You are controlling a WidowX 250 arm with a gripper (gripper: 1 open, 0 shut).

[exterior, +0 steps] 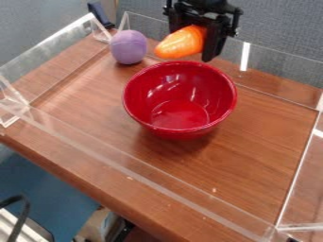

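My black gripper (202,28) is at the top centre of the camera view, shut on an orange carrot-like object (180,43), held above the back rim of a red bowl (179,109). The bowl stands on the wooden table and looks empty. A purple round object (128,46) lies on the table behind and left of the bowl.
The wooden table (228,180) has clear low walls around its edges, with free room left, right and in front of the bowl. A grey wall stands at the back. Cables and small hardware sit off the table at the lower left.
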